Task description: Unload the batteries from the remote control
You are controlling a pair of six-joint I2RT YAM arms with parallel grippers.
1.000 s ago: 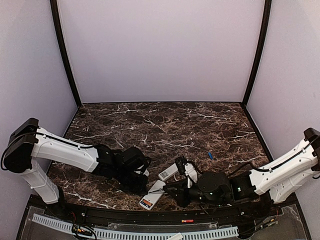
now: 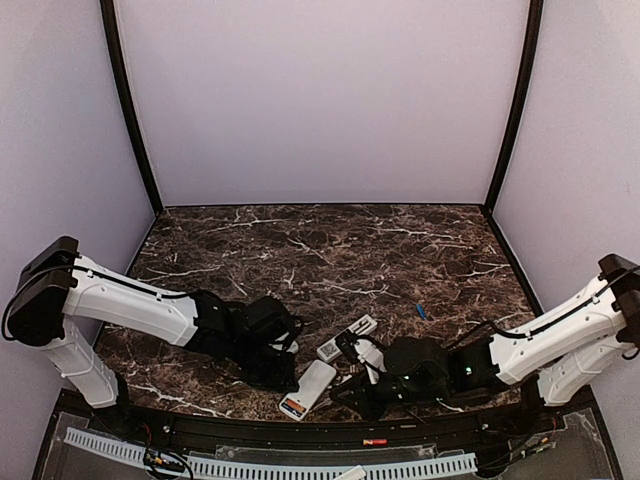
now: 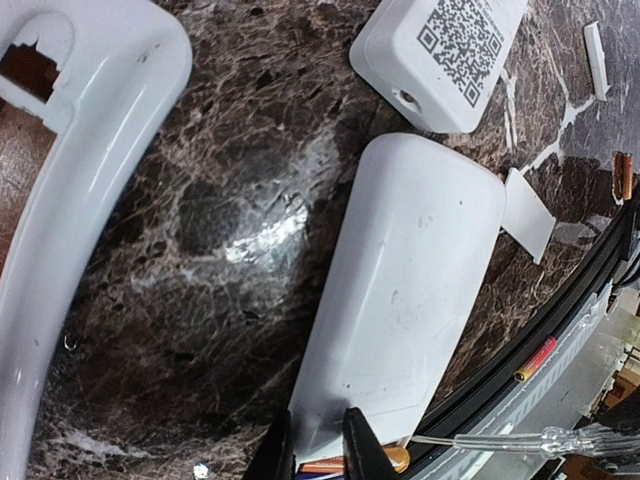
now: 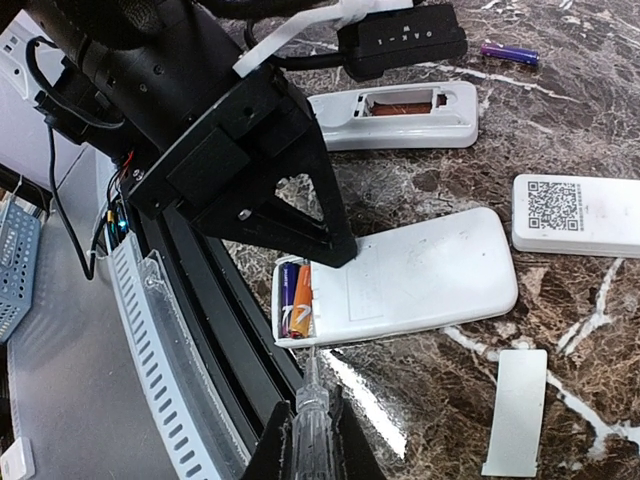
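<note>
The white remote (image 4: 420, 275) lies on the marble table with its battery compartment uncovered at one end. Inside, a purple battery (image 4: 288, 290) and an orange battery (image 4: 301, 301) rest side by side. My left gripper is at the remote's long edge beside the compartment, fingers part open with a gap between them. My right gripper is shut on a clear-handled thin tool (image 4: 312, 400), whose tip points at the compartment's side. In the left wrist view, the tool's thin shaft (image 3: 480, 441) reaches toward the orange battery (image 3: 398, 459), partly hidden there.
Another remote (image 4: 450, 125) with an empty compartment lies behind the left gripper. Beyond the first remote's far end is a white device (image 4: 610, 215) with a QR code. Loose on the table are a white cover (image 4: 517, 410) and a purple battery (image 4: 508, 52); a red-orange battery (image 2: 374, 441) lies at the front.
My right gripper and tool have drawn back from over the remote's middle, toward the front and slightly right. The left arm has barely shifted.
</note>
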